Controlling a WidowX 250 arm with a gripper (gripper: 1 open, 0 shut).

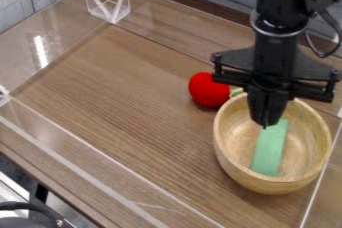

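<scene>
My gripper [270, 98] is shut, pointing down over the back rim of a large tan bowl [238, 158] at the right. A green oblong object [269, 152] lies inside the bowl, and nothing shows held by the gripper, though its tips are partly hard to make out. A red rounded object [207, 91] sits just left of the gripper, behind the bowl, with a small green piece beside it.
The wooden table [107, 102] is clear across the middle and left. A white wire-like holder [107, 5] stands at the back left near the table's edge.
</scene>
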